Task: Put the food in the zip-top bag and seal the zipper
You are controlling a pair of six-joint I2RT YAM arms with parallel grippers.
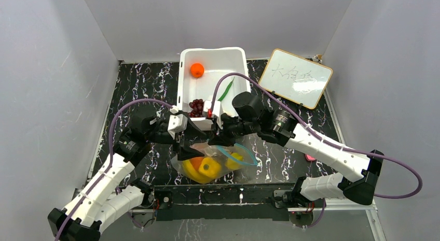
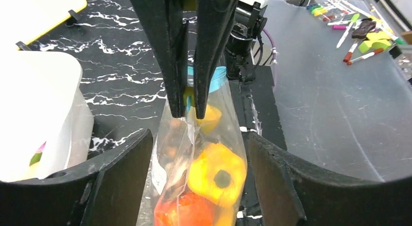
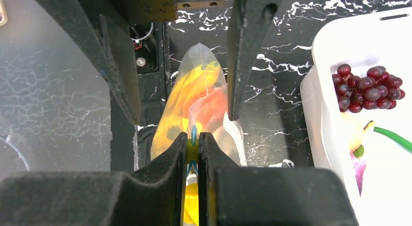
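The clear zip top bag lies at the table's front, its blue zipper strip toward the right. Inside show a banana, an orange item, a yellow pepper and another yellow piece. My right gripper is shut on the bag's blue-striped edge, pinching it upward. My left gripper stands open just left of that spot; in the left wrist view its fingers are spread wide on either side of the bag with nothing gripped.
Behind the bag, a white bin holds an orange, grapes and a green chili. A whiteboard lies at the back right. The two grippers are very close together. The table right of the bag is clear.
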